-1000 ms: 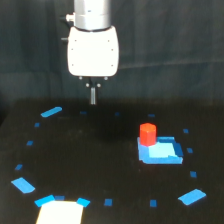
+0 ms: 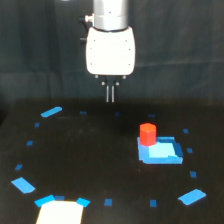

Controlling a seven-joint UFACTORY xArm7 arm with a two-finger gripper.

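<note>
Above the dark table my gripper (image 2: 110,100) hangs from the white arm end, its two thin fingers pointing down with a narrow dark gap between them. Nothing shows in that gap; whether the gripper counts as open or shut is not clear. Lower and to the right, a red block (image 2: 148,135) appears at the back left part of a shallow blue tray (image 2: 174,158) with a pale floor. The gripper is well apart from the block. Whether the block rests inside the tray or overlaps its rim cannot be told from this one view.
A pale block-like object (image 2: 60,213) is cut off by the bottom edge at front left. Flat blue strips, such as one (image 2: 192,197) at front right, and small blue marks dot the table. Its middle is bare.
The arm and gripper have shifted right in view. The gap between the fingers shows more clearly now. The red block and tray have not moved.
</note>
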